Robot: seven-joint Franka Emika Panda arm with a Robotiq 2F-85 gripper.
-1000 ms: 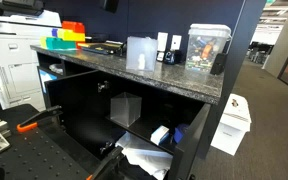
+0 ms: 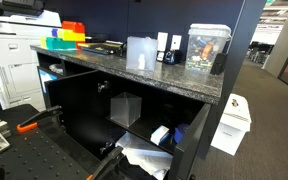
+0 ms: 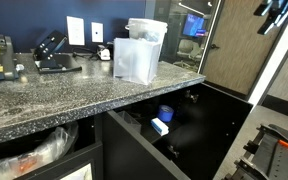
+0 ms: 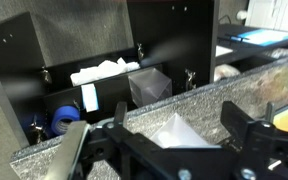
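Observation:
My gripper is open in the wrist view, its dark fingers apart at the bottom with the counter below them. In that view, a translucent white container (image 4: pixel 180 133) appears between and beyond the fingers; it stands upright on the counter (image 2: pixel 114 66) in exterior view 1. Part of the arm (image 3: pixel 272 18) shows at the top right of exterior view 2, well above the counter. Inside the open cabinet are a clear box (image 4: pixel 150 86), a small white-and-blue box (image 4: pixel 89 97), a blue roll (image 4: pixel 65 120) and something white and crumpled (image 4: pixel 104 72).
A lidded clear bin (image 2: pixel 206 47) stands to the right of the container. Coloured blocks (image 2: pixel 64 38) are stacked at the counter's far left, near a dark tray (image 2: pixel 104 47). The open cabinet doors (image 2: pixel 189 145) stick out in front. A white bin (image 2: pixel 232 125) is on the floor.
The dark tip hanging at the top edge of exterior view 1 has gone up, largely out of the picture. Objects on the counter and in the cabinet look unmoved.

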